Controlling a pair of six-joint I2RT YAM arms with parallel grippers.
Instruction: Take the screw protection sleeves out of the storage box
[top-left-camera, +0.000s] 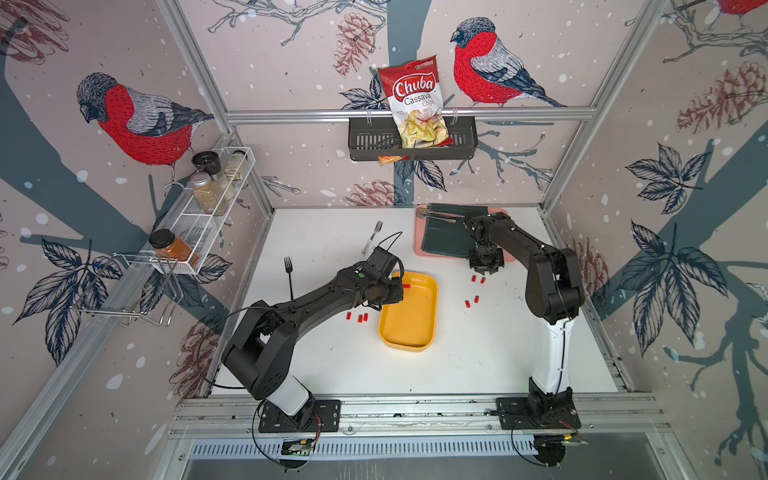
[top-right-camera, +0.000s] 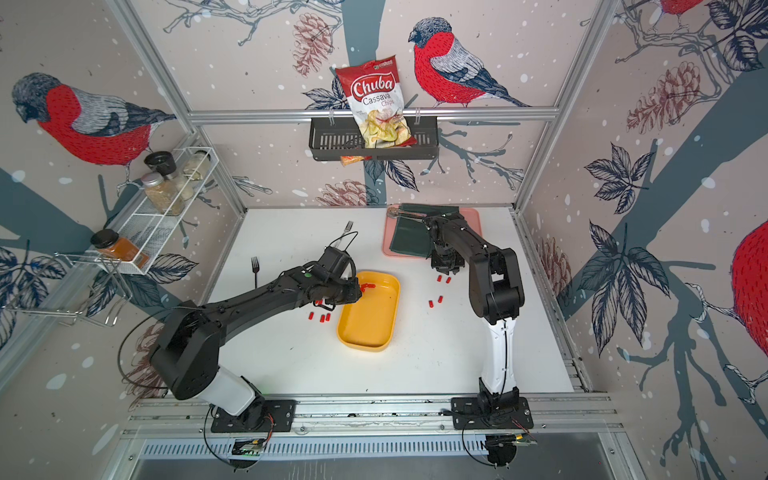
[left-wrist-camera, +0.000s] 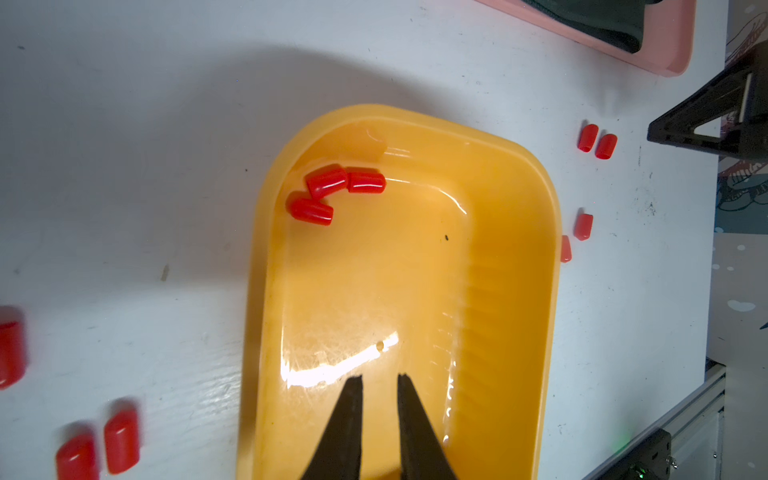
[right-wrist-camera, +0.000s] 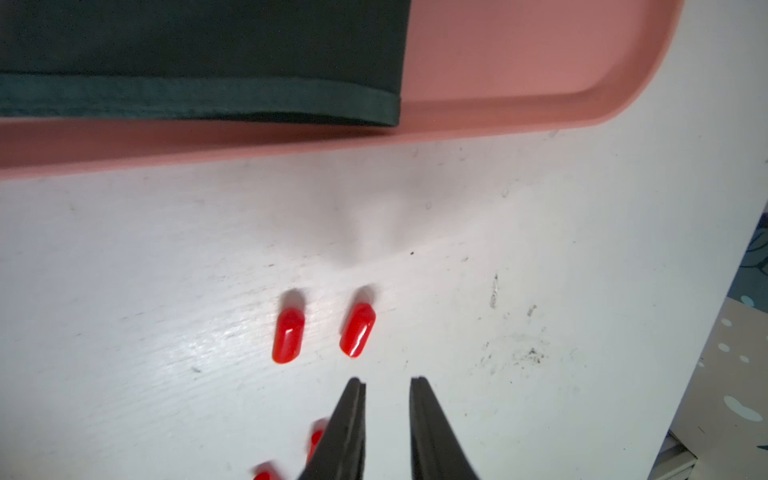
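Note:
Three red sleeves lie bunched in the far left corner of the yellow storage box. Above the box floor, my left gripper is part open, with only yellow plastic showing between its fingertips. More red sleeves rest on the table left of the box. To the right of the box, a pair of sleeves lies near the pink tray, and two others lie closer to the front. My right gripper hovers over the table there, part open and empty.
Behind the right arm stands the pink tray with dark green cloth and utensils. Two forks lie at the back left. The table in front of and right of the box is mostly clear.

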